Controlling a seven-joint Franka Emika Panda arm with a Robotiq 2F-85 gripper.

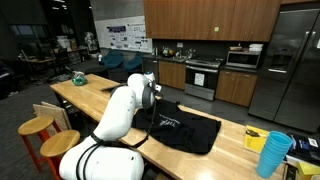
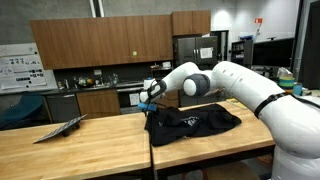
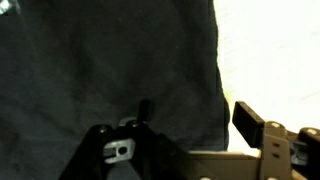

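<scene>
A black cloth lies spread and rumpled on the wooden table. My arm reaches out to its far left part in exterior view 1, where the gripper is small and hard to make out. From the other side, the gripper appears low at the cloth's left end. In the wrist view the cloth fills the left and middle, its edge running down to the right of centre. My gripper has its fingers apart, one over the cloth and the other over the pale tabletop. No cloth visibly bunches between them.
A stack of blue cups and a yellow item stand at the table's right end. Bare tabletop stretches left of the cloth in exterior view 2, with a dark flat object beyond. Stools stand beside the table.
</scene>
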